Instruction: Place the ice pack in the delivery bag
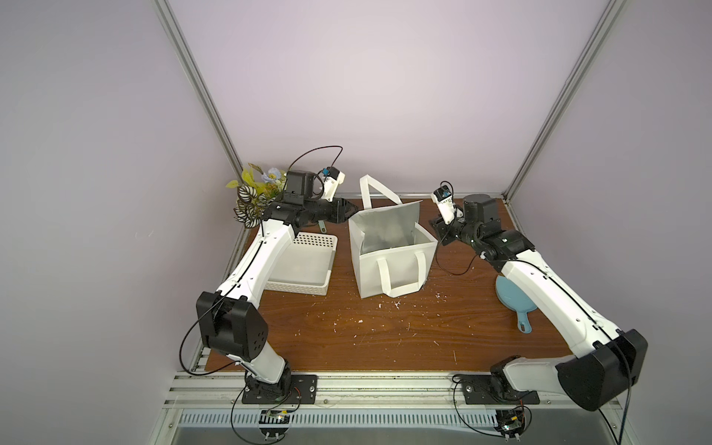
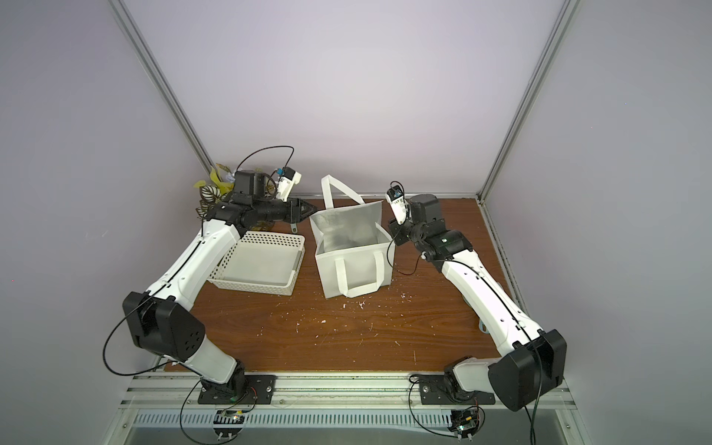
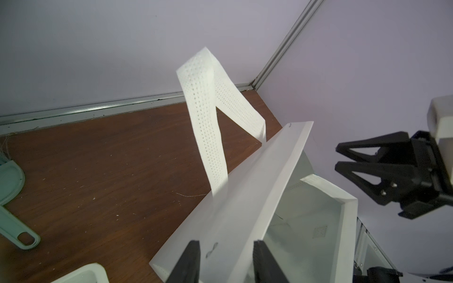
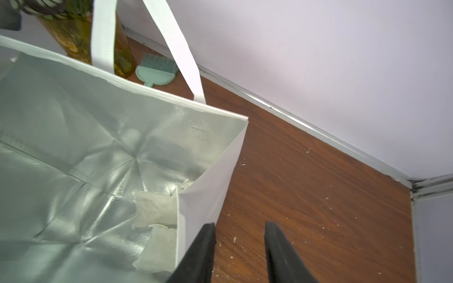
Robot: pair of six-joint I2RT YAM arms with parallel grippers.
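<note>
The white delivery bag (image 1: 389, 267) stands open mid-table, silver-lined (image 4: 80, 198); pale crumpled items (image 4: 153, 207) show inside, too unclear to identify as the ice pack. My left gripper is open at the bag's upper left, empty, its fingertips over the raised flap. My right gripper is open just outside the bag's right side, with nothing between its fingers; it also shows in the left wrist view.
An empty white basket (image 1: 300, 267) sits left of the bag, with flowers (image 1: 252, 193) and a brush (image 4: 155, 70) behind. A blue pan (image 1: 515, 295) lies at the right. The front table is scattered with small pale scraps.
</note>
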